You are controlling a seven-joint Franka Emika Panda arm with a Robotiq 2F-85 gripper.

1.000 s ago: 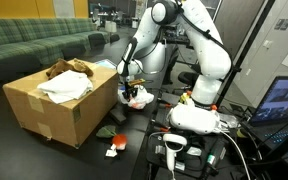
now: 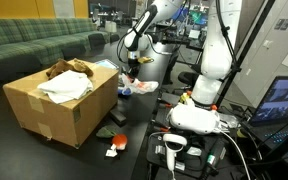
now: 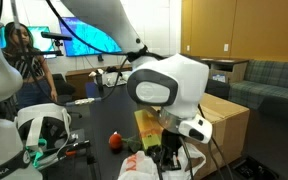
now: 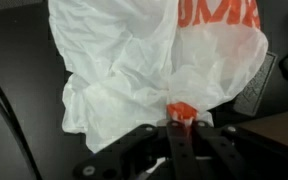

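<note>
A crumpled white plastic bag [image 4: 119, 75] with red lettering fills much of the wrist view. My gripper is shut at its lower edge, and a red-and-white fold of plastic gathers at the fingertips, apparently pinched between them. In the second exterior view the bag [image 3: 149, 168] spreads under and around my gripper [image 3: 168, 157], partly hidden by the arm. From the first exterior view, the gripper [image 2: 131, 78] is above the far part of the dark table, with the pale bag [image 2: 145, 91] beside and below it.
A cardboard box [image 2: 64, 113] with brown cloth [image 2: 71, 68] and white material [image 2: 65, 86] on top stands close by. A red item [image 2: 119, 142] lies on the table near the front. The lower part of my white arm [image 2: 199, 117] occupies the right.
The arm has risen and swung somewhat, so its gripper sits higher and slightly right in the first exterior view. The bag's outline has shifted. The box has not moved.
</note>
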